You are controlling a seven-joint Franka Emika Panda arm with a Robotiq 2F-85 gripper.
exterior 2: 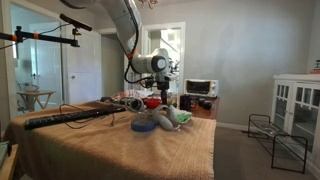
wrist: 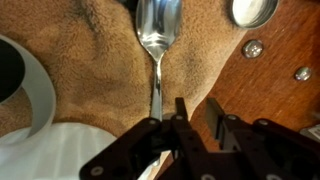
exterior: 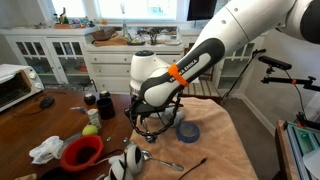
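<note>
My gripper is part open over the table, with a gap between its dark fingers and nothing seen held there. In the wrist view a metal spoon (wrist: 158,45) lies on the tan cloth, its handle running down beside the left finger. In exterior view 1 the gripper's black lower end (exterior: 138,108) hangs over the cloth's left edge, near dark cookware. Its fingertips are too small to make out there.
A white rounded dish (wrist: 50,152) and a metal cup (wrist: 252,9) flank the spoon. On the cloth lies a blue round object (exterior: 188,132). A red bowl (exterior: 82,152) and a toaster oven (exterior: 14,80) stand left. The cloth's right part is mostly clear.
</note>
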